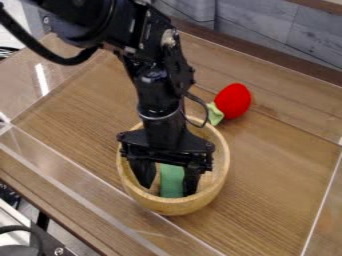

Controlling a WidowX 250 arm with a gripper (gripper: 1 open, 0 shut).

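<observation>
My black gripper (164, 164) reaches down into a round wooden bowl (177, 205) in the lower middle of the view, its two fingers inside the rim. A green object (173, 184) lies in the bowl between or just behind the fingers; whether they touch it I cannot tell. A red object with a green leafy end (231, 100) lies on the table behind the bowl, to the right.
The wooden table (274, 180) is clear on the right and at the far left. A low wall (254, 35) runs along the back. Black cables (20, 233) are at the lower left edge.
</observation>
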